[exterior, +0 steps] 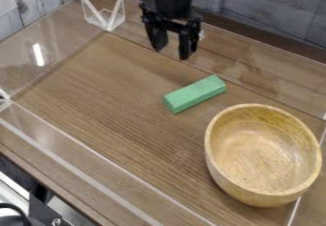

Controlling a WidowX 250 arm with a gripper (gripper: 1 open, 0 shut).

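Note:
A green rectangular block (pixel 195 93) lies tilted on the wooden table (pixel 90 125), left of and behind a large tan bowl (pixel 260 154). My dark gripper (pixel 171 45) is at the top centre, above and behind the green block and apart from it. It stands open, with no object visible between its fingers.
A clear V-shaped piece (pixel 102 10) stands at the back left. The table's left edge runs along the lower left, with dark floor beyond. The middle and left of the table are otherwise clear.

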